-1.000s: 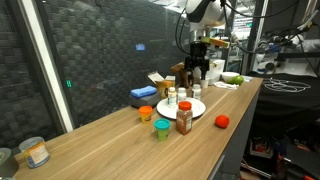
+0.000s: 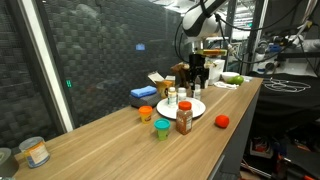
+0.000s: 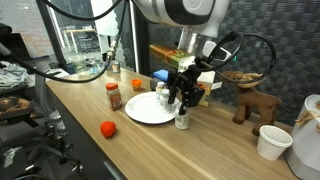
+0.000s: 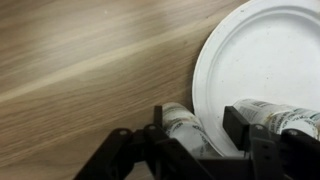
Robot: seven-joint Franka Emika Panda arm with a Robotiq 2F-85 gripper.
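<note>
A small white-capped bottle stands on the wooden table just off the edge of the white plate. My gripper is lowered over it, its fingers part open around the bottle's upper end. In the wrist view the bottle shows between the dark fingertips, close to the plate's rim. Whether the fingers touch it cannot be made out. Another small bottle is on the plate, beside the right finger. In exterior view 1, several white-capped bottles show on the plate, left of the gripper.
A red-brown jar, a teal cup, an orange cup and a red ball surround the plate. A wooden animal figure and a white cup stand farther along. Bare table lies in front.
My gripper has come down toward the table, onto the bottle beside the plate. The other objects look unmoved.
</note>
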